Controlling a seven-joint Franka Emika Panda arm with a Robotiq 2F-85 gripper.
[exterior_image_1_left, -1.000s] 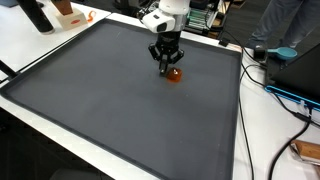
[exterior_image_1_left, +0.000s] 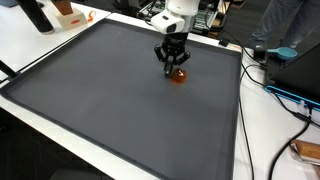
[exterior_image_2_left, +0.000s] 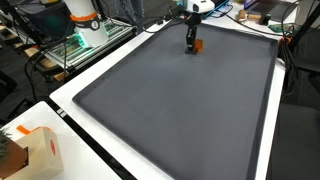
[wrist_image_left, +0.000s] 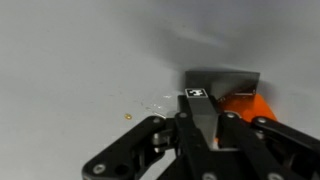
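My gripper (exterior_image_1_left: 168, 69) is low over the dark grey board, near its far side, shut on a small grey block. In the wrist view this grey block (wrist_image_left: 202, 108) sits between the fingers, its pale end marked in black. Close beside it is an orange object (wrist_image_left: 262, 108) with a dark top part (wrist_image_left: 222, 79). In exterior view 1 the orange object (exterior_image_1_left: 178, 75) appears just right of the fingertips. Exterior view 2 shows the orange object (exterior_image_2_left: 198, 46) right of the gripper (exterior_image_2_left: 190, 49) too. Whether block and orange object touch is unclear.
The board (exterior_image_1_left: 125, 110) is wide and clear toward the front and left. Cables (exterior_image_1_left: 252, 65) lie beyond its right edge. A wooden and cream-coloured item (exterior_image_2_left: 45, 150) stands off the board in the near left corner of exterior view 2.
The gripper and arm have shifted slightly right, along with the orange object. The orange object has shifted slightly right too.
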